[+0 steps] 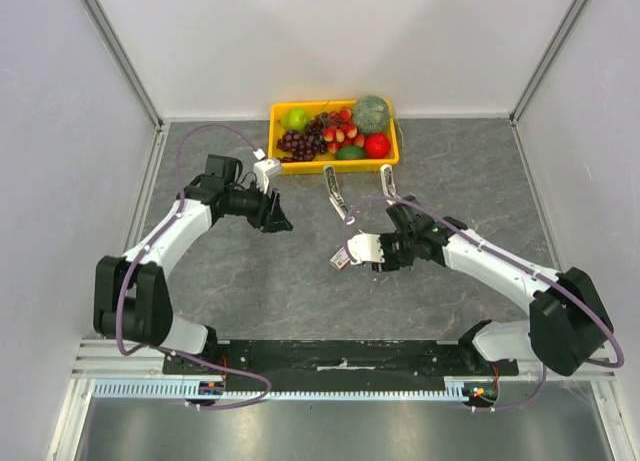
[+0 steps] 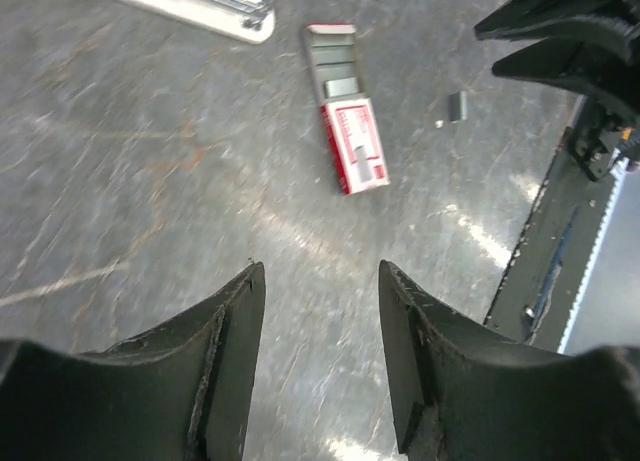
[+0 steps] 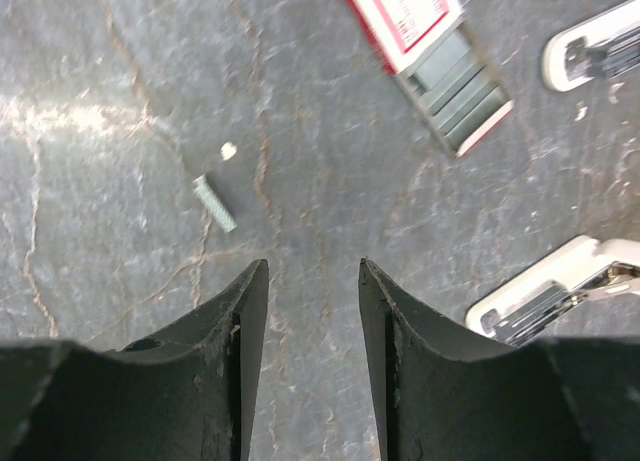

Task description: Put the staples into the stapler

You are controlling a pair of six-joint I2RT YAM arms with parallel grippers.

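Observation:
A red-and-white staple box with open compartments lies mid-table; in the right wrist view it is at the top (image 3: pixel 400 11). A small strip of staples (image 3: pixel 214 203) lies on the table beside it, with a tiny white bit nearby. Two staplers (image 1: pixel 335 193) (image 1: pixel 389 181) lie behind the box; in the right wrist view one (image 3: pixel 545 296) shows at lower right. My left gripper (image 1: pixel 275 219) hangs left of them, part open, empty (image 2: pixel 322 281). My right gripper is above the table near the staple strip, open with nothing between its fingers.
A yellow tray (image 1: pixel 275 146) of fruit stands at the back. The table's left and near parts are clear. A dark edge strip (image 1: pixel 270 356) runs along the front.

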